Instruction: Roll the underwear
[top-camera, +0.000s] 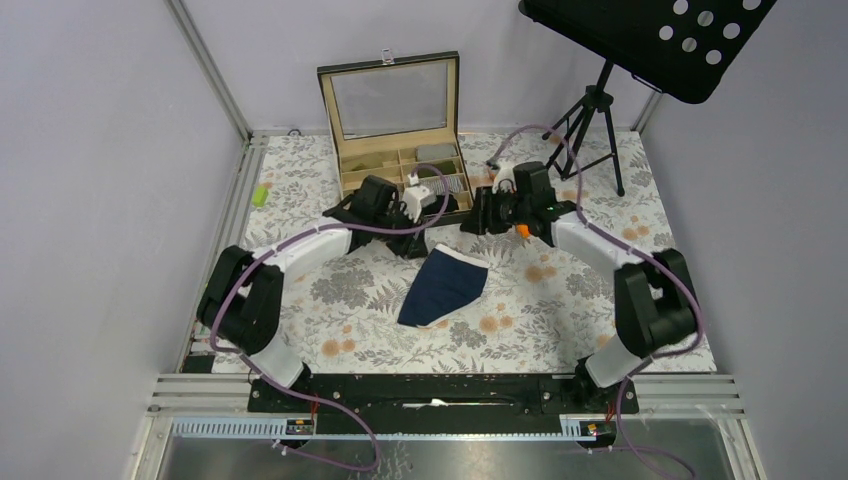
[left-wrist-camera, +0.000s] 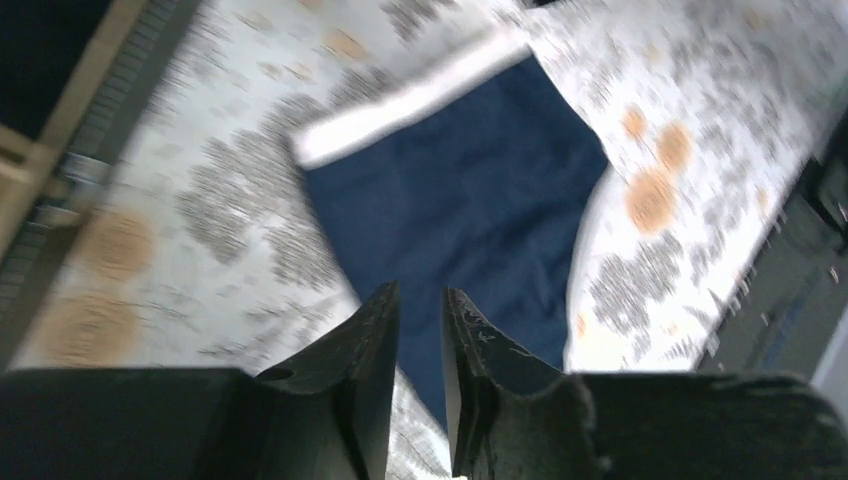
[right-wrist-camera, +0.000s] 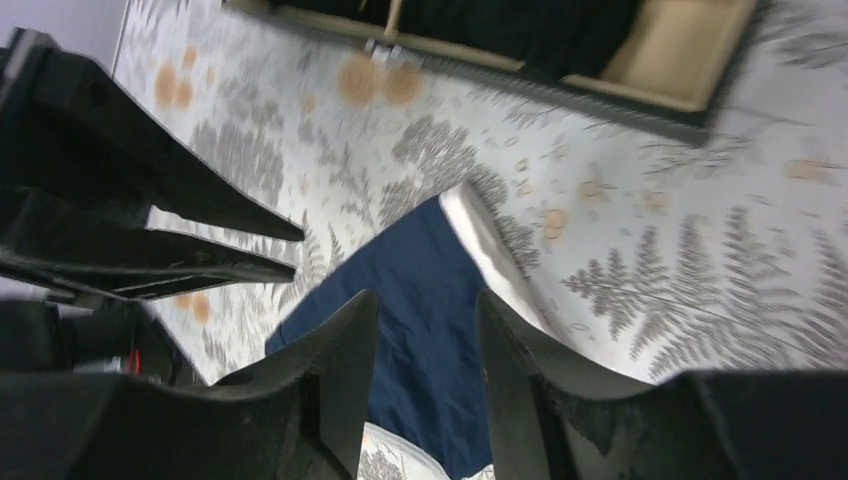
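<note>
The navy underwear (top-camera: 443, 285) with a white waistband lies flat and slightly slanted on the floral mat, waistband toward the back; it also fills the middle of the left wrist view (left-wrist-camera: 450, 190) and right wrist view (right-wrist-camera: 420, 320). My left gripper (top-camera: 412, 250) hangs just behind and left of its waistband; in its wrist view the fingertips (left-wrist-camera: 375, 305) are close together with a small gap, holding nothing. My right gripper (top-camera: 478, 224) is above and behind the cloth's right side, open, with nothing visible between its fingers.
An open compartment box (top-camera: 362, 163) with rolled garments stands at the back. A black stand (top-camera: 598, 100) is at back right, orange objects (top-camera: 522, 230) lie near the right gripper, and a green item (top-camera: 260, 196) is far left. The front mat is clear.
</note>
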